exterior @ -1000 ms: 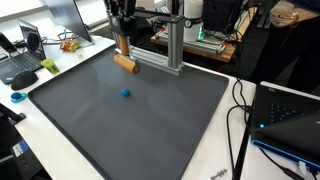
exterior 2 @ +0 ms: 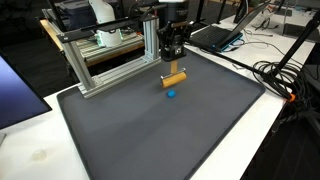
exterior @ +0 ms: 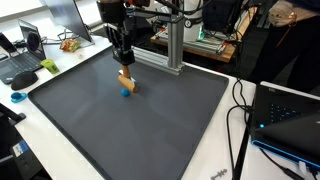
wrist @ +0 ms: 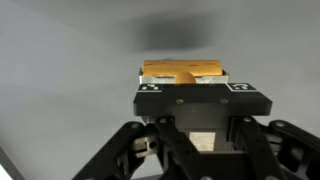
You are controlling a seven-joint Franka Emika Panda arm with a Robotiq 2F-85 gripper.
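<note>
A wooden mallet hangs head-down from my gripper [exterior 2: 173, 57], which is shut on its handle [exterior 2: 173, 67]. The light-brown cylindrical head [exterior 2: 174, 80] lies crosswise, low over the grey mat. Close by its near side in exterior view 2 is a small round blue thing [exterior 2: 171, 94] on the mat. Exterior view 1 shows the mallet head [exterior: 127, 84] just behind the blue thing [exterior: 125, 93]; I cannot tell if they touch. From the wrist, the head [wrist: 180, 68] shows beyond the dark fingers [wrist: 160, 103], while the blue thing is hidden.
The dark grey mat [exterior: 140, 135] is otherwise clear. At its back edge stands an aluminium frame [exterior 2: 115, 68]. A laptop [exterior 2: 222, 32] and cables sit on the table beyond the mat, and a black case [exterior: 285, 122] lies to the right in exterior view 1.
The gripper has come forward and down over the mat in exterior view 1, bringing the mallet close to the blue thing. The blue thing has not visibly moved.
</note>
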